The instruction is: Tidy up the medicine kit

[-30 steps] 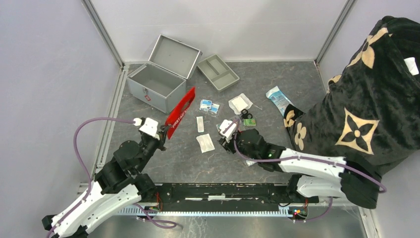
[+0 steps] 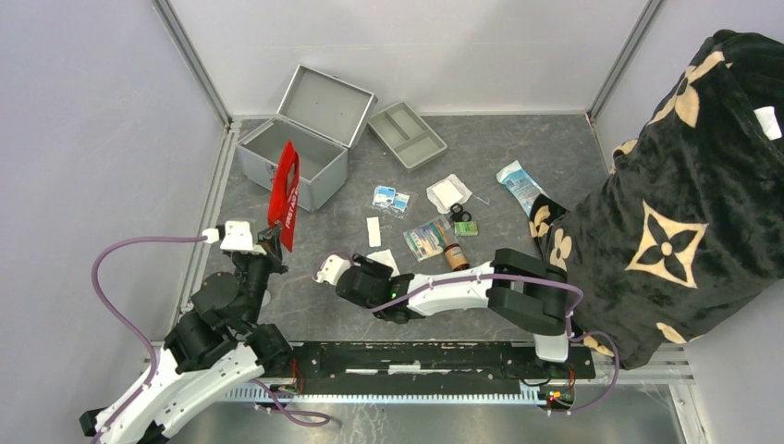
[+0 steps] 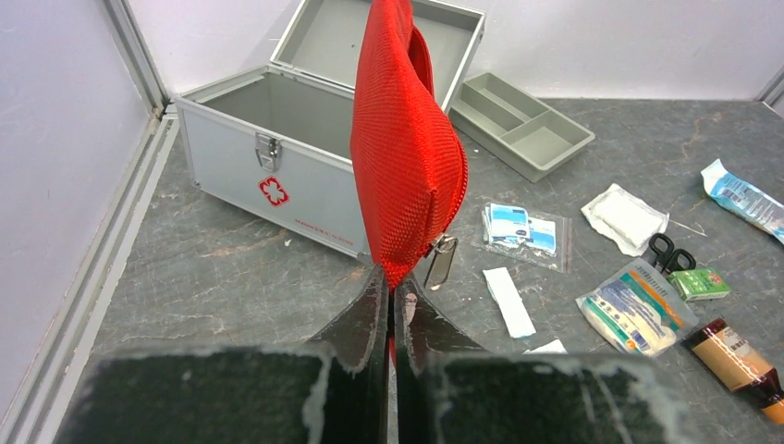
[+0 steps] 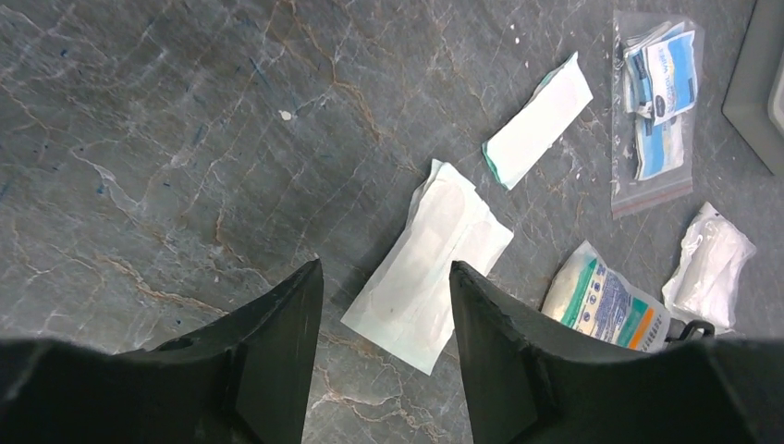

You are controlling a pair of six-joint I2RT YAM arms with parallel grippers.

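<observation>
A red first-aid pouch [image 2: 284, 190] [image 3: 402, 157] is held upright by my left gripper [image 2: 275, 239], shut on it. The open silver case [image 2: 319, 184] [image 3: 231, 162] stands at the back left, beside a grey divided tray [image 2: 407, 157]. My open right gripper is over white dressing pads [image 4: 425, 259]. A white strip packet [image 4: 536, 120], a bag of small packets [image 4: 667, 79], gauze [image 3: 621, 213], black scissors [image 3: 661, 250], a green box [image 3: 698, 282], a bandage bag [image 3: 629, 305] and a brown bottle [image 3: 726, 356] lie around.
A blue-white packet [image 2: 518, 182] lies at the right, beside a dark patterned blanket [image 2: 675, 250] filling that side. The floor left of the items is clear; walls border the back and left.
The right arm has swept left from near the bottle to above the white pads. My left gripper moved left, turning the red pouch more upright.
</observation>
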